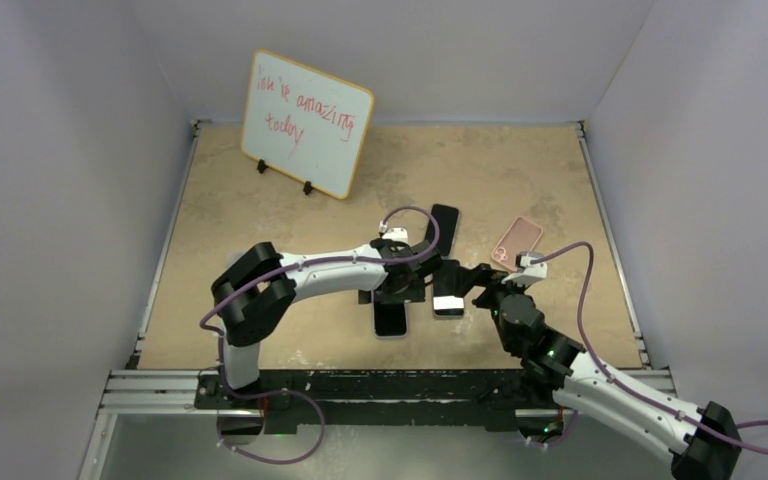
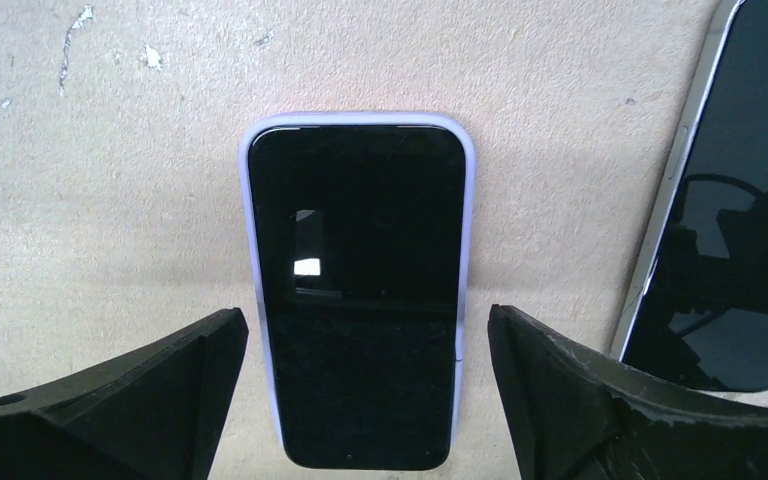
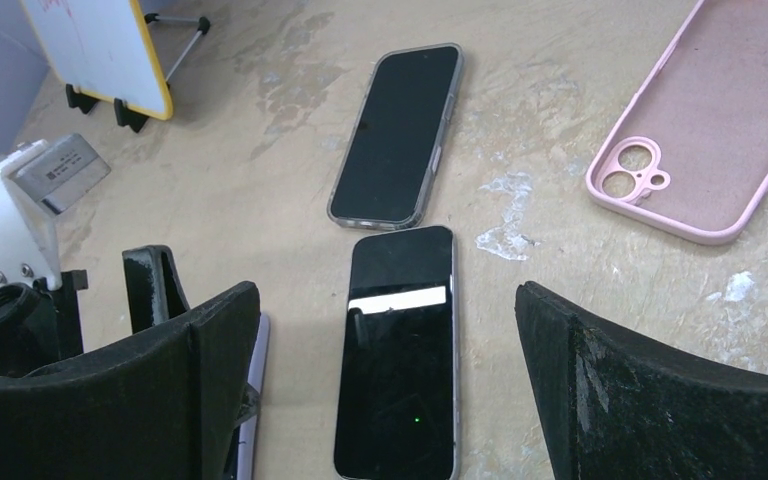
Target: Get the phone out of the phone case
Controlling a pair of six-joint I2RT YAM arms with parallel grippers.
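Note:
In the left wrist view a black-screened phone (image 2: pixel 360 260) lies face up inside a lavender phone case (image 2: pixel 468 200), whose rim shows along its top and sides. My left gripper hangs open over it, one finger to each side, apart from the case. The same phone (image 1: pixel 390 322) is partly hidden under the left arm in the top view. My right gripper is open and empty above a caseless-looking phone (image 3: pixel 400 350) with a bright reflection. An empty pink case (image 3: pixel 720 120) lies to its right.
Another dark phone (image 3: pixel 397 140), apparently in a clear case, lies farther back. A whiteboard (image 1: pixel 305 125) with red writing stands at the back left. Bare table (image 1: pixel 230 190) stretches along the left side and front right.

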